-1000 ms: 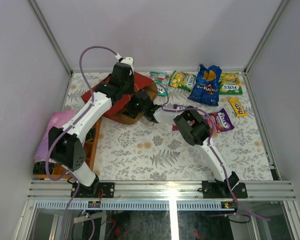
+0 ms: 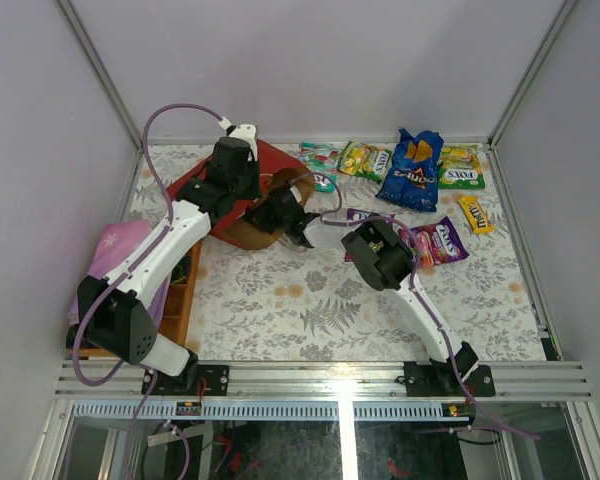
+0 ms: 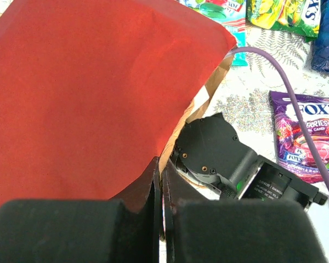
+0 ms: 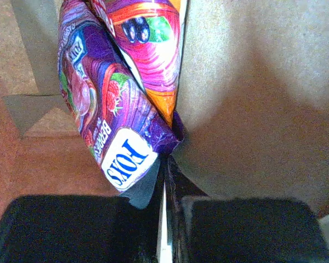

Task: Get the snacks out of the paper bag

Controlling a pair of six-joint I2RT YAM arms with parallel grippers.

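The red paper bag (image 2: 276,160) lies on its side at the back left; its red face (image 3: 88,93) fills much of the left wrist view. My left gripper is shut at the bag's kraft edge, which runs down to its fingertips; whether it pinches that edge is hard to tell. My right gripper is inside the bag, shut at the tip of a purple Fox's candy pack (image 4: 98,93); whether it grips the pack is unclear. An orange-purple pack (image 4: 151,55) lies against it. The right wrist housing (image 3: 214,153) shows at the bag's mouth.
Along the back and right lie several snacks: a blue bag (image 2: 410,175), green packs (image 2: 460,170), a yellow pack (image 2: 475,213) and Fox's packs (image 2: 442,243). A wooden organizer (image 2: 180,305) with a pink item stands at the left. The front middle of the table is clear.
My left arm has shifted slightly left and toward the front over the bag. The right arm looks almost unchanged.
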